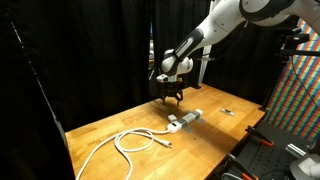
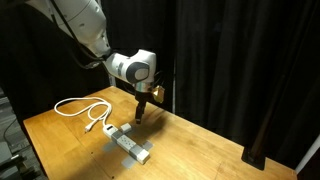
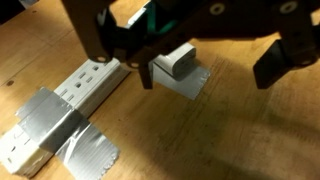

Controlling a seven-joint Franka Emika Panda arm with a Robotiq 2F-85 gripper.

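Note:
A white power strip lies on the wooden table, held down by silver tape. In the wrist view, the strip runs diagonally at the left, its outlets facing up. Close by is a small white block, with more tape under its end. A white cord curves over the table, with one end near the strip. My gripper hangs low over the far part of the table, behind the strip. Its fingers stand wide apart in the wrist view, and nothing is held between the dark fingers.
Black curtains hang behind the table. A small silvery item lies to the right of the strip. In exterior view 2, the right side of the tabletop is bare.

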